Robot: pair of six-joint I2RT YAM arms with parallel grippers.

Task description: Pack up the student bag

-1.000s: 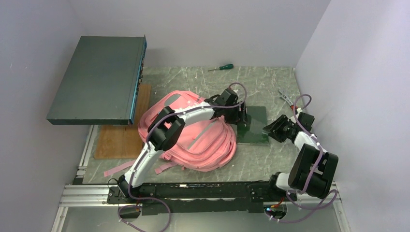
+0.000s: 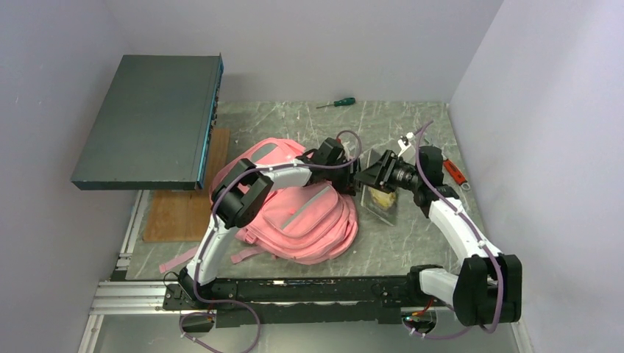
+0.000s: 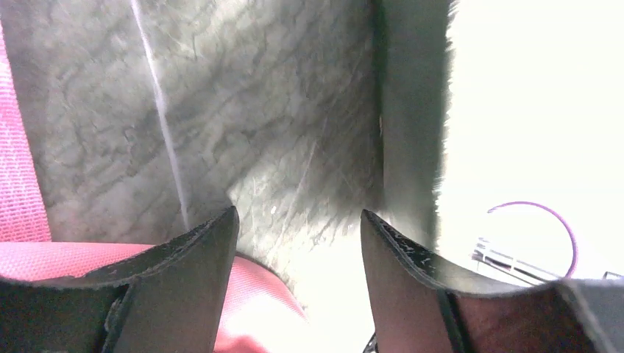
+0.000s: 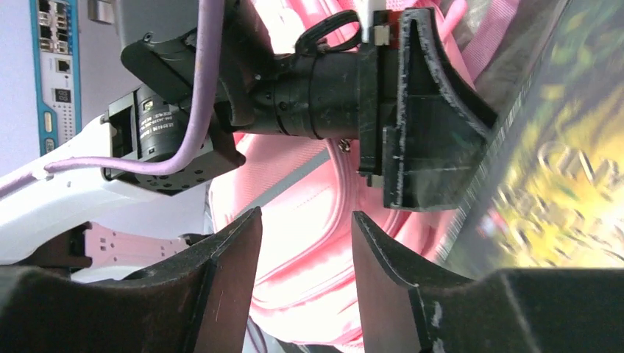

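The pink backpack (image 2: 309, 224) lies on the grey table, its straps towards the front left. A thin book (image 2: 380, 204), dark with a yellow patch on its cover, is tilted up between the bag and my right arm. Blurred yellow lettering on the book (image 4: 566, 154) fills the right of the right wrist view. My left gripper (image 2: 352, 180) is above the bag's right side, beside the book; in its wrist view the gap between its fingers is empty. Facing it closely, my right gripper (image 2: 370, 175) is also open, with nothing between its fingers.
A big dark metal box (image 2: 151, 121) overhangs the left side above a wooden board (image 2: 176, 220). A green screwdriver (image 2: 342, 102) lies at the back, and a red-handled tool (image 2: 455, 173) at the right. Front right of the table is bare.
The book lay flat with its green face up; now it is tilted and its yellow-marked cover shows. My right gripper has moved left and up towards the left one, which has shifted slightly left.
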